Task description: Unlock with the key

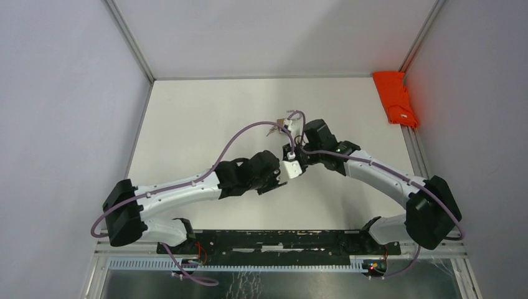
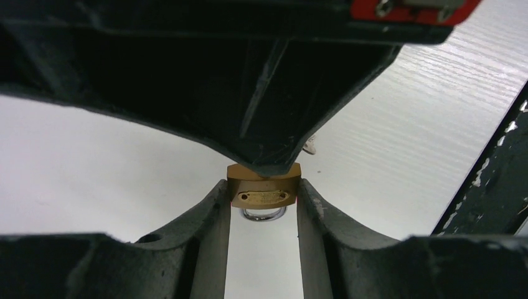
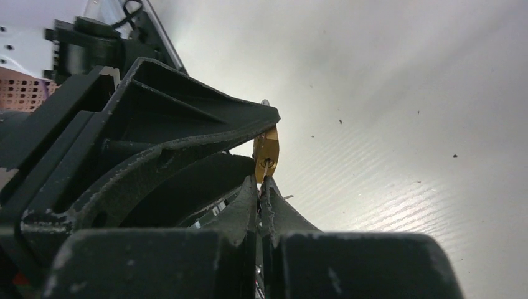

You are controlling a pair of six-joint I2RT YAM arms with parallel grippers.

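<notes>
A brass padlock (image 2: 264, 190) with a silver shackle is pinched between the fingers of my left gripper, which touch its two sides above the table. In the right wrist view the same padlock (image 3: 268, 148) is seen edge-on between the dark left fingers. My right gripper is shut, its tips close against the lock's keyhole face. A thin metal strip, by its look the key (image 3: 266, 169), runs from that face into the fingertips. How deep it sits cannot be told. From above, the two grippers meet and hide the padlock.
Another brass padlock (image 1: 281, 124) and some loose keys (image 1: 272, 130) lie on the table behind the grippers. A folded red cloth (image 1: 396, 98) is in the back right corner. The white table's left half (image 1: 193, 124) is bare.
</notes>
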